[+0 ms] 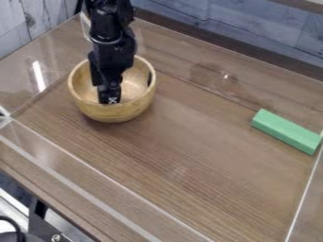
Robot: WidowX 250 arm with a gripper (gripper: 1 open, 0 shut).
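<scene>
My black gripper (110, 80) reaches down from the top into a tan bowl (116, 112) at the upper left of the wooden table. Its lower part is inside the bowl, near the middle. It is open as far as can be seen, though the dark shapes make its fingertips and anything between them hard to make out.
A green block (285, 131) lies at the right side of the table (177, 180). The middle and front of the table are clear. A pale wall or edge borders the left, and dark cables lie off the table at the bottom left.
</scene>
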